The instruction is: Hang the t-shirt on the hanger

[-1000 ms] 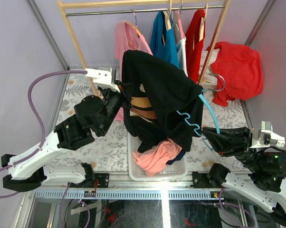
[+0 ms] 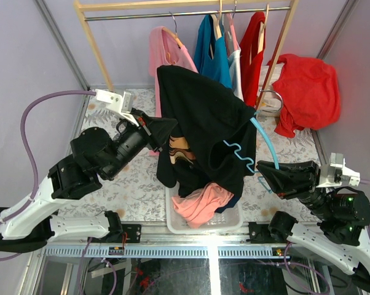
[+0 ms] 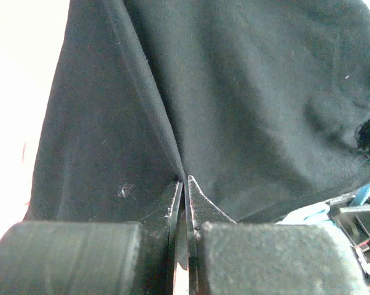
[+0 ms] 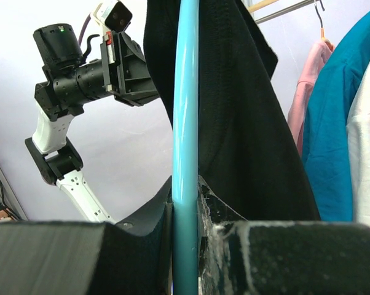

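Observation:
The black t-shirt (image 2: 203,101) hangs draped across the middle of the top view, a tan print showing at its left. My left gripper (image 2: 171,126) is at the shirt's left side; in the left wrist view its fingertips (image 3: 194,190) are shut at a folded edge of black cloth (image 3: 142,80), which runs into them. A light-blue hanger (image 2: 268,138) reaches into the shirt's right side, its hook sticking out behind. My right gripper (image 2: 271,173) is shut on one blue arm of the hanger (image 4: 185,123), which stands upright between the fingers. The hanger's far part is hidden by the shirt.
Behind the shirt, a rack rail (image 2: 191,15) carries pink, teal, white and red garments. A red garment (image 2: 308,89) lies at the back right. Below the shirt is a clear bin (image 2: 203,227) with salmon cloth (image 2: 203,203) in it.
My left gripper moved left, and the shirt's left side shifted with it. The hanger and right gripper have moved slightly left.

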